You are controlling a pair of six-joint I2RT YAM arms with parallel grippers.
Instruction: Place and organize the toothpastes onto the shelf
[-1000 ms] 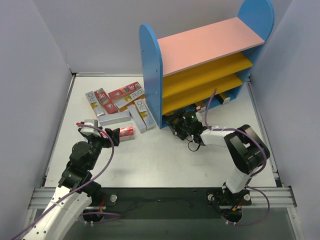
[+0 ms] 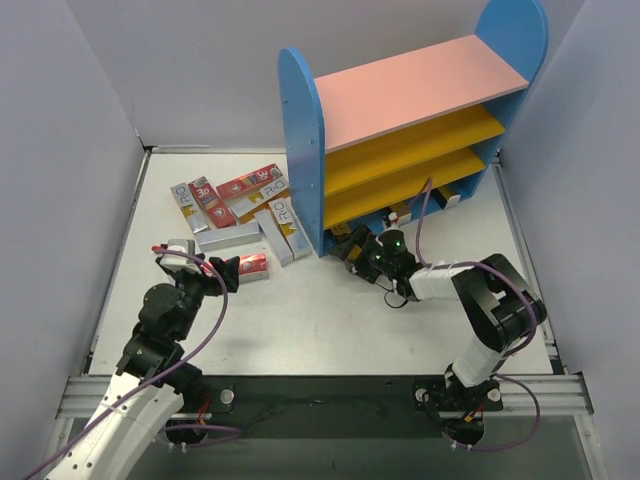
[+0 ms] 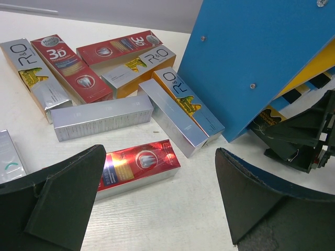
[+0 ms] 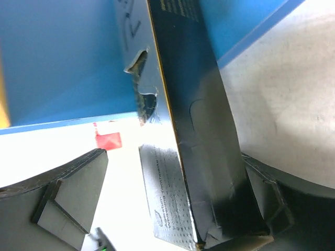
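Note:
My right gripper is at the bottom compartment of the blue and yellow shelf, near its left end. In the right wrist view a dark, shiny toothpaste box lies between its open fingers, partly inside the compartment. My left gripper is open above the white floor, with a red toothpaste box beyond and between its fingertips. More red, silver and orange boxes lie left of the shelf. A few boxes show in the bottom compartment to the right.
The shelf's tall left side panel stands beside the loose boxes. The front middle of the floor is clear. Grey walls enclose the area on the sides and back.
The right arm has shifted slightly to the right and toward the front, with small changes at the wrist. The left arm and loose boxes have not moved.

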